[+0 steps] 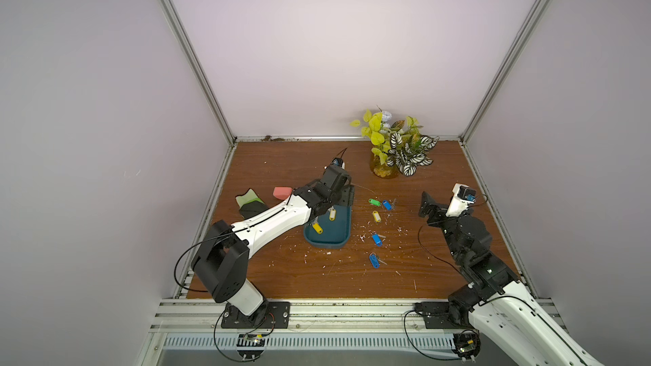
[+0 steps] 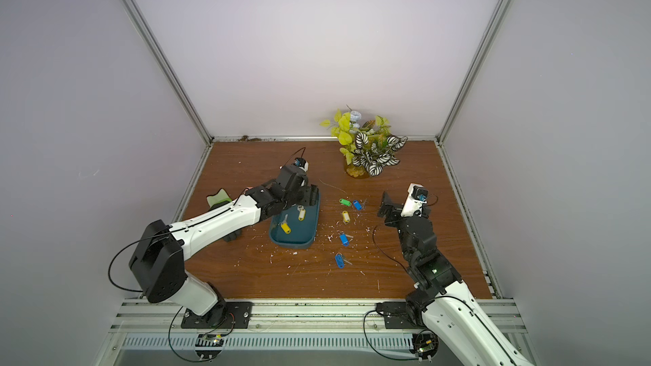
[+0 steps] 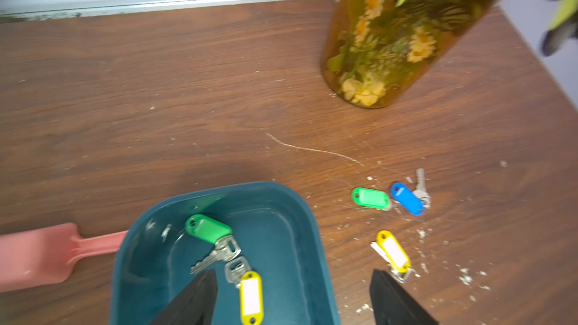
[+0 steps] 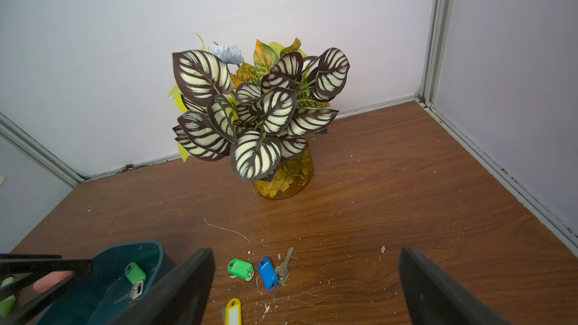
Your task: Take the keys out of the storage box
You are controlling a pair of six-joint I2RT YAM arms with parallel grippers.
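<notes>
A dark teal storage box (image 1: 330,242) sits left of the table's middle. In the left wrist view it holds a green-tagged key (image 3: 208,228) and a yellow-tagged key (image 3: 251,298); a second yellow tag (image 1: 317,227) shows inside from above. My left gripper hangs open over the box's right side, nothing between its fingers. Outside, to the right, lie keys with a green tag (image 3: 370,198), a blue tag (image 3: 407,198) and a yellow tag (image 3: 393,250). Two more blue tags (image 1: 377,239) lie nearer the front. My right gripper stands open and empty over the table's right side.
A leafy plant in an amber vase (image 3: 385,48) stands at the back. A pink scoop (image 3: 45,255) lies left of the box, near a green item (image 1: 249,197). White scraps litter the table; its front right is mostly clear.
</notes>
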